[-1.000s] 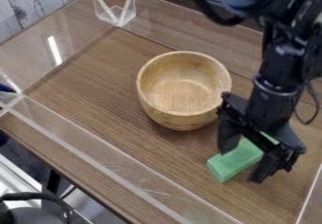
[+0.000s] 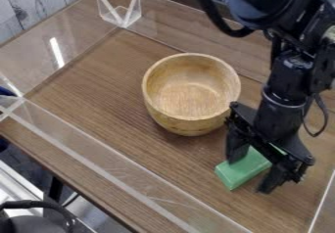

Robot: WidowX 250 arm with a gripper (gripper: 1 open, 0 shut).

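Observation:
My black gripper (image 2: 268, 149) reaches down from the upper right, its fingers open around a green block (image 2: 241, 173) lying on the wooden table. The fingers hide part of the block; I cannot tell whether they touch it.
A wooden bowl (image 2: 170, 95) stands just up and left of the gripper. A small clear plastic object (image 2: 118, 12) is at the back left. The left of the wooden table (image 2: 92, 110) is otherwise clear. Clear strips run along the front left edge.
The arm has shifted slightly around the green block over the last second; the block and bowl look unmoved.

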